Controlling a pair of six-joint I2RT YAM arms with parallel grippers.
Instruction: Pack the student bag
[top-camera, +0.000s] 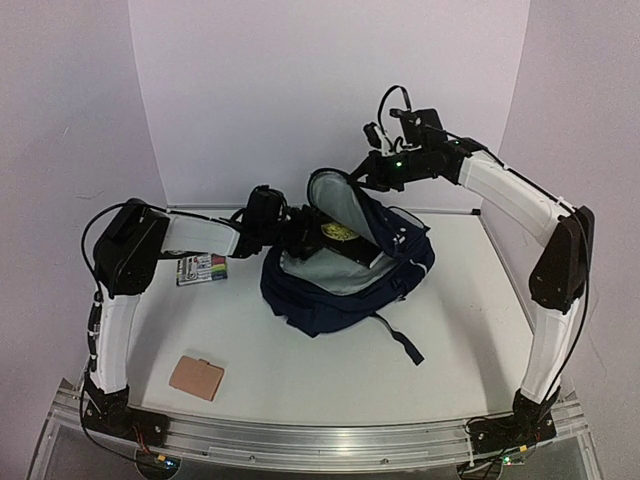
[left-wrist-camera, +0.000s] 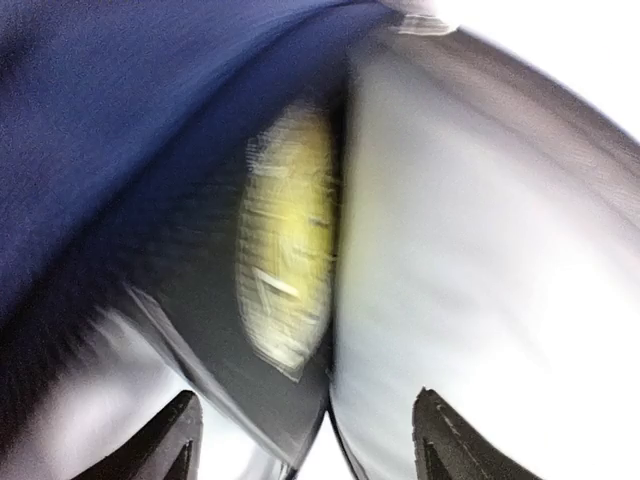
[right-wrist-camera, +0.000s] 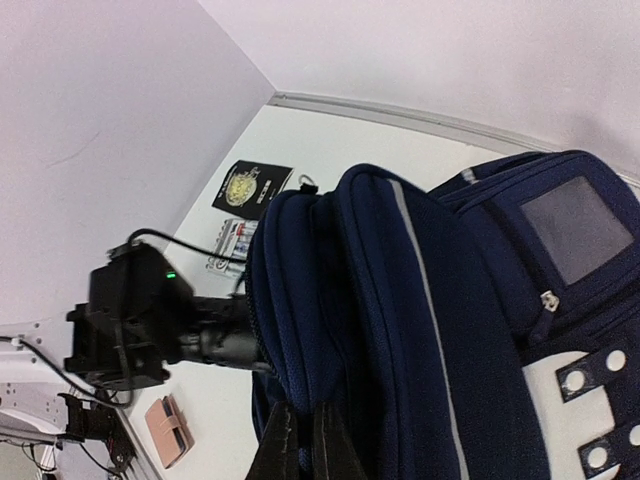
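Note:
The navy bag lies with its mouth facing the front left, its grey lining showing. My right gripper is shut on the edge of the raised flap. A black book with a yellow emblem slants inside the opening, partly under the flap. At the bag's left side, my left gripper reaches into the mouth. Its fingers are wide apart in the blurred left wrist view, with the black book just ahead and its lower corner in the gap between them.
A pinkish-brown notebook lies at the front left. Just in front of the left arm is a set of coloured pens, with another black book beneath the arm. A strap trails from the bag's front. The table's front right is clear.

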